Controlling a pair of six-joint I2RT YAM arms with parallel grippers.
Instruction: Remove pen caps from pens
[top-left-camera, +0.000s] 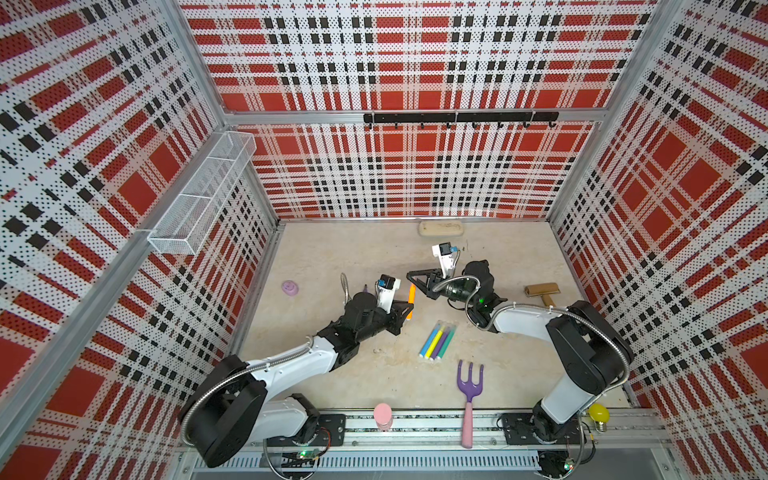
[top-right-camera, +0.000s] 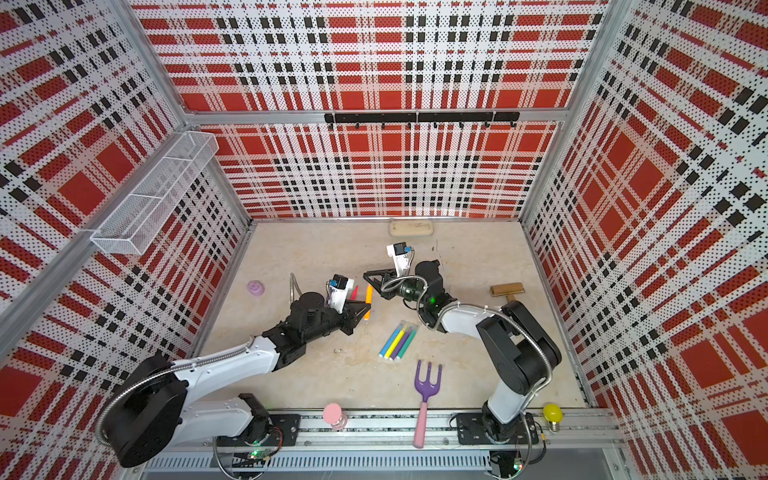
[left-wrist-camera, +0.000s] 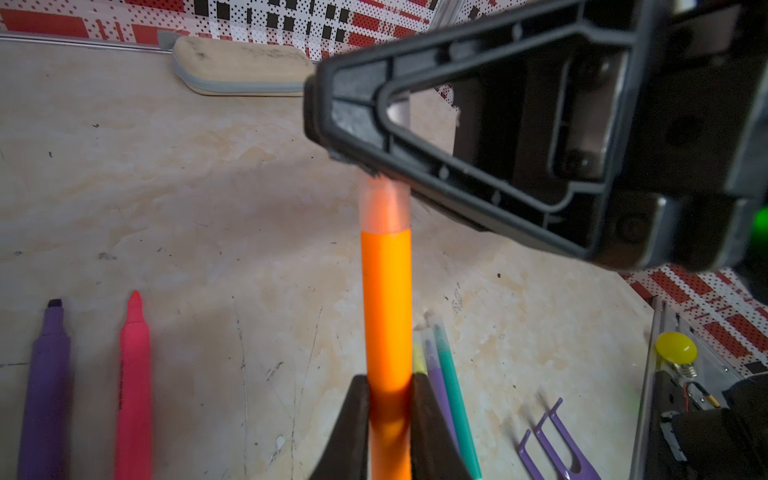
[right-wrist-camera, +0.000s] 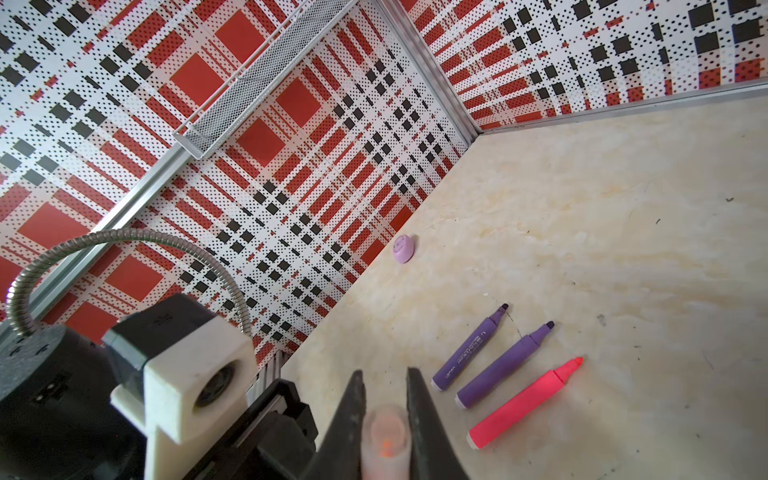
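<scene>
The orange pen (left-wrist-camera: 387, 304) stands upright between my two grippers, its clear cap (left-wrist-camera: 385, 204) at the upper end. Around that cap my right gripper is shut; the top of the cap shows between its fingers. Low on the orange body are the fingers of my left gripper, one on each side; whether they press on it cannot be told. On the table lie two uncapped purple pens (right-wrist-camera: 470, 347) (right-wrist-camera: 505, 365) and an uncapped pink pen (right-wrist-camera: 526, 402). Several capped pens (top-left-camera: 437, 340) lie side by side in front of the grippers.
A purple fork (top-left-camera: 469, 388) with a pink handle lies at the front, near a pink-topped jar (top-left-camera: 383, 415). A beige case (top-left-camera: 441, 229) sits at the back, a wooden object (top-left-camera: 542, 290) at the right, and a small purple item (top-left-camera: 289, 287) at the left.
</scene>
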